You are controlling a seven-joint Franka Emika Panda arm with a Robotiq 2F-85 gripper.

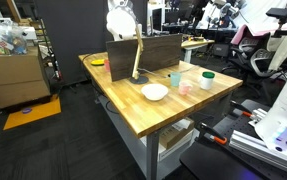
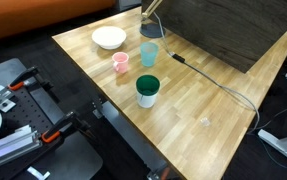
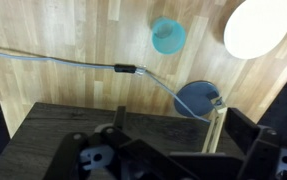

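My gripper is open at the bottom of the wrist view, its dark fingers spread with nothing held between them. It is above the table's back part, over the dark board and a lamp. On the wooden table (image 2: 198, 125) stand a white bowl (image 2: 109, 38), a pink cup (image 2: 120, 64), a translucent blue-green cup (image 2: 149, 55) and a white mug with a green inside (image 2: 147, 93). From above, the wrist view shows the blue-green cup (image 3: 168, 36) and the bowl (image 3: 256, 27); the pink cup and the mug are out of that view.
A dark upright board (image 2: 223, 28) stands along the table's back. Beside it is a lamp with a round dark base (image 3: 197, 98). A grey cable (image 3: 53, 62) runs across the wood. Bare tabletop lies to the right of the mug in the second exterior view.
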